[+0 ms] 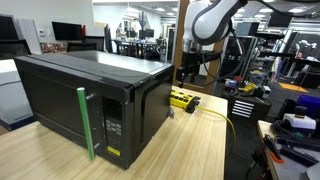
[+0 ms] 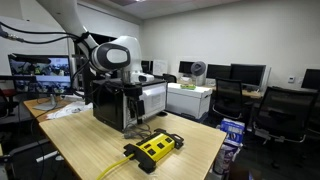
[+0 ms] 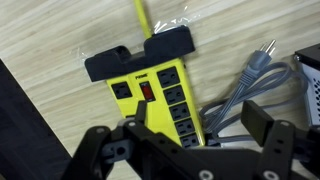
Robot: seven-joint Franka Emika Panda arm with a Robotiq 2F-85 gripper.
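Observation:
My gripper is open with nothing between its fingers, held in the air above the table. Below it in the wrist view lies a yellow power strip [image 3: 150,104] with black ends, partly behind the gripper. A grey cable with a plug [image 3: 243,84] lies loosely coiled to its right. In exterior view 2 the power strip [image 2: 157,149] rests near the table's front side, lower than the gripper [image 2: 135,98] and apart from it. The black microwave [image 1: 70,100] fills the left of exterior view 1, its door side facing toward that camera.
A yellow cord [image 2: 113,165] runs from the strip across the table. Bare wood [image 1: 190,150] lies open in front of the microwave. A green strip [image 1: 86,124] stands upright at the microwave's near edge. Office chairs [image 2: 290,105] stand beyond the table.

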